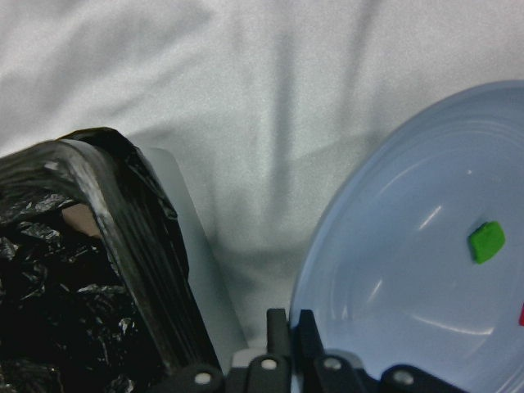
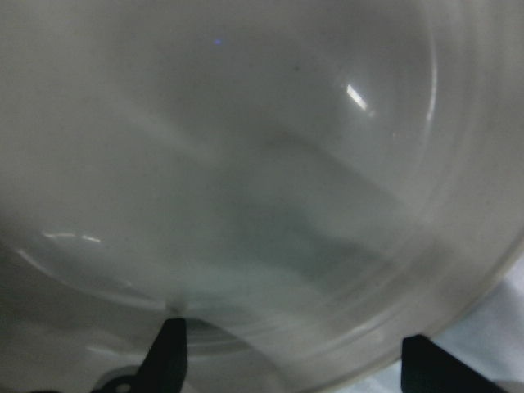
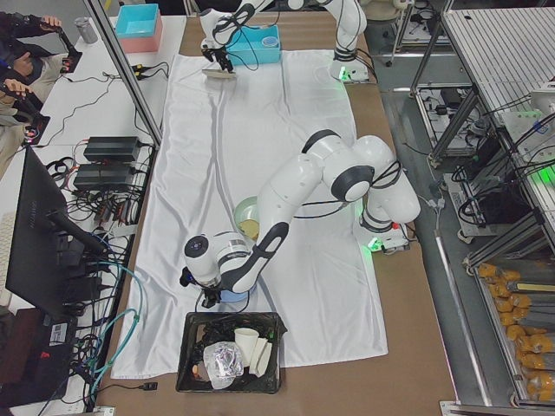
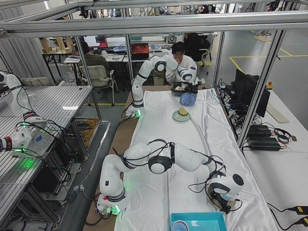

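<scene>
My left gripper is shut on the rim of a light blue plate [image 1: 393, 270] beside the black-lined bin [image 1: 123, 237]. A green piece [image 1: 487, 241] and a partly visible red one lie on the plate. A green plate [image 4: 177, 117] holds a yellow item [image 4: 183, 111]. At the far end in the camera left view, my right gripper is over a grey dish [image 2: 270, 196], its fingertips wide apart in the right wrist view; the dish fills most of that view.
A teal tray [image 4: 197, 219] with a blue cup [image 4: 180, 226] stands beside the right gripper. The bin [image 3: 186, 355] holds crumpled foil and white items. The middle of the white cloth [image 3: 260, 121] is largely clear. Monitors and cables line one long side.
</scene>
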